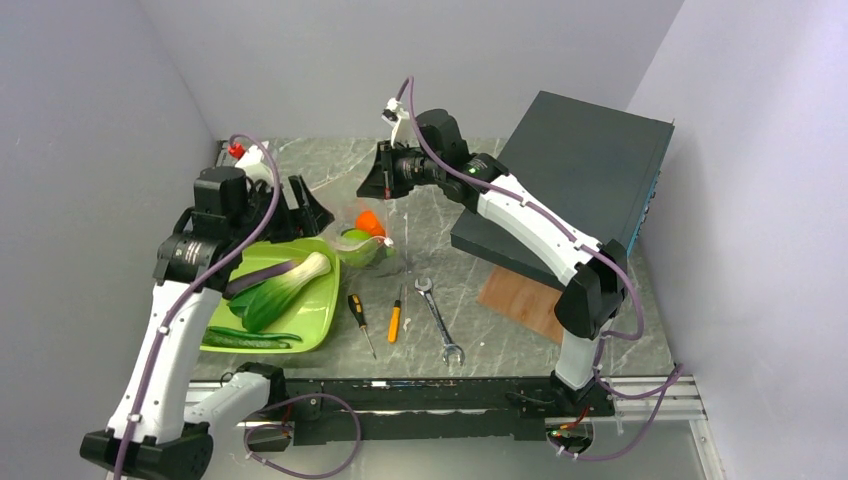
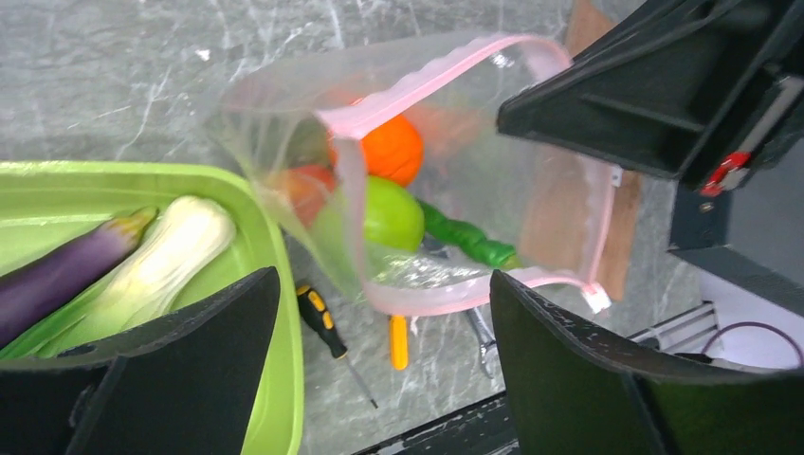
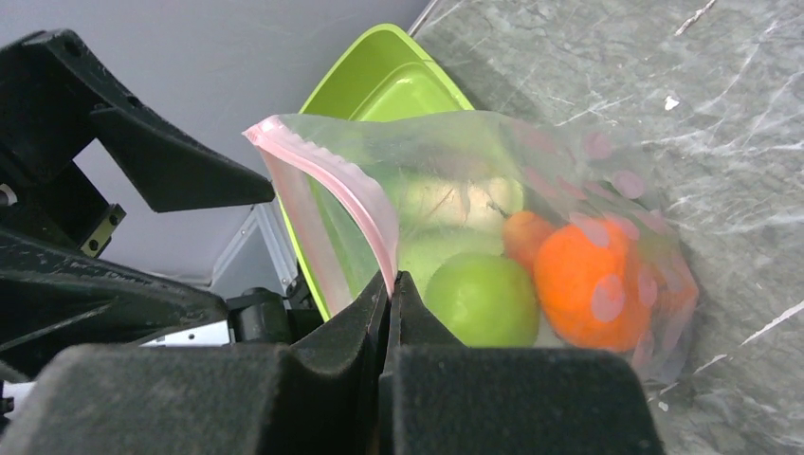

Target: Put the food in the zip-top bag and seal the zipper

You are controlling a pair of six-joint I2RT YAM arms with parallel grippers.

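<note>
The clear zip top bag (image 2: 284, 190) with pink zipper stands open, holding a green apple (image 2: 389, 216), orange round items (image 2: 389, 147) and a green pepper (image 2: 474, 237). My right gripper is shut on the bag's pink zipper edge. My left gripper hangs open over the bag's left side, nothing between its fingers. The green tray (image 1: 320, 315) holds an eggplant (image 2: 76, 270), a pale leafy stalk vegetable (image 1: 285, 290) and long green vegetables (image 1: 245, 339).
Two screwdrivers (image 1: 395, 315) and a wrench (image 1: 437, 322) lie in front of the bag. A large dark slab (image 1: 590, 160) and a wooden board (image 1: 520, 300) occupy the right side.
</note>
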